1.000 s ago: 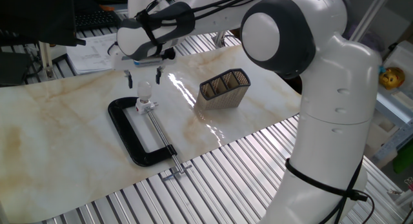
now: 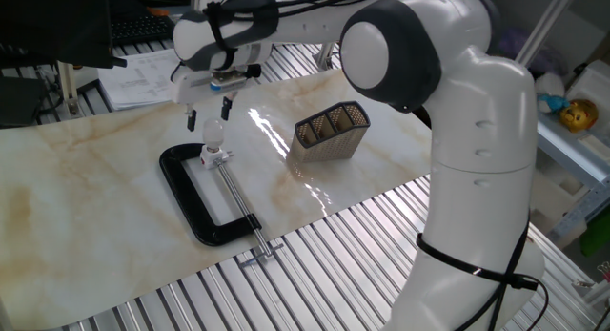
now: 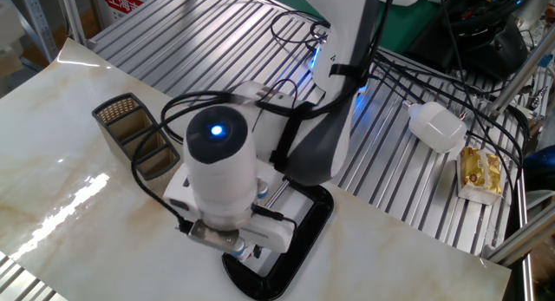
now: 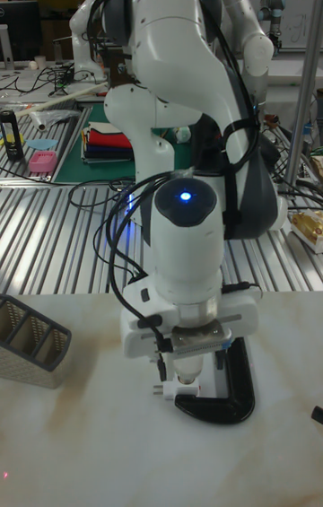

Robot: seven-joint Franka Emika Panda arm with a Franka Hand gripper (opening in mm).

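A clear bulb [image 2: 213,134] stands upright in a small white socket [image 2: 212,155]. The socket sits at one end of a black C-clamp [image 2: 187,199] lying on the marbled board. Above the bulb, my gripper [image 2: 209,118] points down and is open, its dark fingertips apart on either side of the bulb's top as exterior view 1 shows it. Whether they touch the glass cannot be made out, though no grip on it shows. My wrist hides most of the fingers and bulb in exterior view 2. In exterior view 3 the socket [image 4: 181,389] shows beneath the hand.
A mesh organizer [image 2: 331,133] with open compartments stands on the board, apart from the clamp. The clamp's screw handle [image 2: 260,254] reaches over the slatted metal table. A white bulb-shaped item [image 3: 436,127] and a gold-and-white box [image 3: 479,175] lie off the board.
The arm's elbow has shifted left in exterior view 1. The hand has turned a little and its fingertips look slightly closer together there. Bulb, clamp and organizer have stayed put.
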